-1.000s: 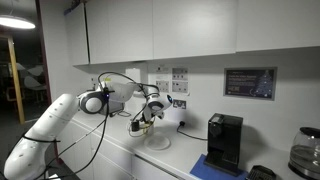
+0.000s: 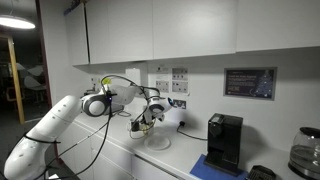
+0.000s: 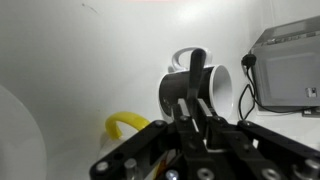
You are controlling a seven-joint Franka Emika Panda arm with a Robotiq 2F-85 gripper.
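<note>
My gripper is shut on a slim dark object (image 3: 197, 66), which stretches up from the fingers in the wrist view; it looks like a black marker. Behind it is a mug (image 3: 173, 90) with a dark patterned side, a white handle (image 3: 181, 57) and a white rim. The held object overlaps the mug in this view, and I cannot tell whether they touch. In the exterior view the gripper (image 2: 152, 112) is over the counter beside the back wall, too small for its fingers to show.
A curved yellow thing (image 3: 124, 122) lies left of the gripper. Part of a white round plate (image 3: 14, 145) is at the left edge, and a grey box (image 3: 288, 66) with a cable is at the right. A black coffee machine (image 2: 224, 140) stands farther along the counter.
The hand has shifted slightly over the counter during the last second. Everything else in the exterior view looks the same.
</note>
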